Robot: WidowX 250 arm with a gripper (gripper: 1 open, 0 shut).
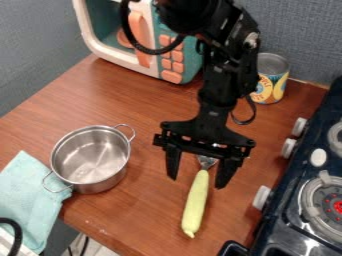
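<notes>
My black gripper (pixel 198 172) hangs over the middle of the wooden table, open, with its fingers apart on either side of the upper end of a pale yellow corn cob (pixel 194 206). The cob lies lengthwise on the table toward the front, with a small grey piece at its upper end, partly hidden under the gripper. Whether the fingers touch the table cannot be told.
A steel pot (pixel 91 175) stands at left beside a light blue cloth (pixel 24 188). A toy stove (pixel 315 180) fills the right. A can (pixel 269 83) and a toy microwave (pixel 104 29) stand at the back.
</notes>
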